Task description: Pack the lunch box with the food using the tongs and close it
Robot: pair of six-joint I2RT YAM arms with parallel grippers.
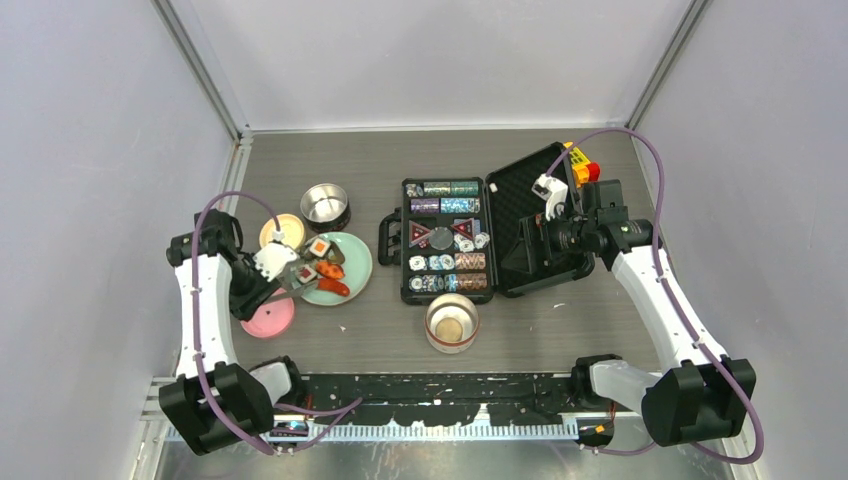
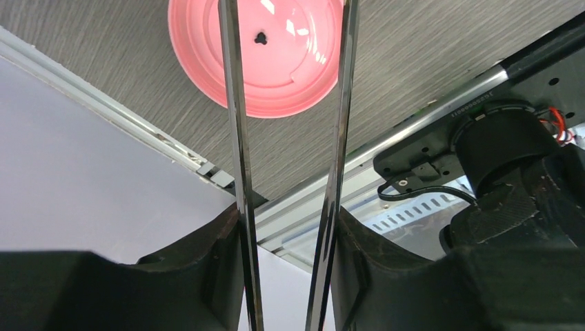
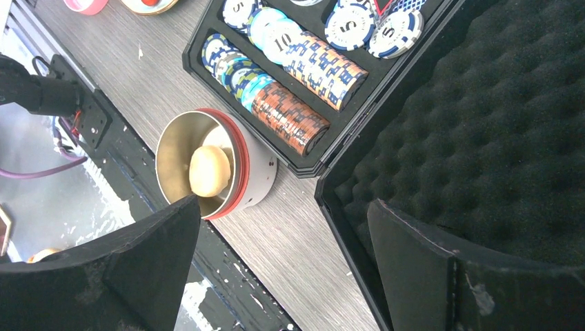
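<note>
The pink round lid (image 1: 268,318) lies on the table at the left; in the left wrist view the pink lid (image 2: 276,103) shows below the long metal tongs. My left gripper is part open, holding metal tongs between its fingers. From above, it hangs between the pink lid and the green plate (image 1: 358,262) with sushi, a sausage and other food. A steel pot (image 1: 326,204) and a cream round piece (image 1: 284,231) stand behind it. A white container with a red band (image 1: 451,322) holds a round bun (image 3: 209,170). My right gripper is open and empty.
An open black case (image 1: 446,240) of poker chips fills the middle, its foam lid (image 1: 525,195) opened under the right arm. A yellow and red object (image 1: 582,165) sits behind that lid. Bare table shows at the front right.
</note>
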